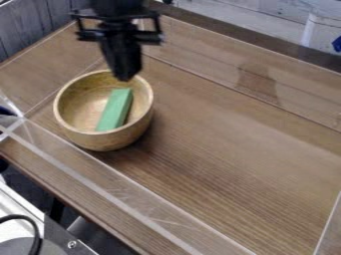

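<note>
A round wooden bowl sits on the left part of the wooden table, with a green block lying inside it. My gripper is blurred, pointing down above the back rim of the bowl. It looks shut, and nothing shows held in it.
The right and front of the table are clear. Clear tape or plastic edging runs along the left front edge, with a dark cable at the lower left corner.
</note>
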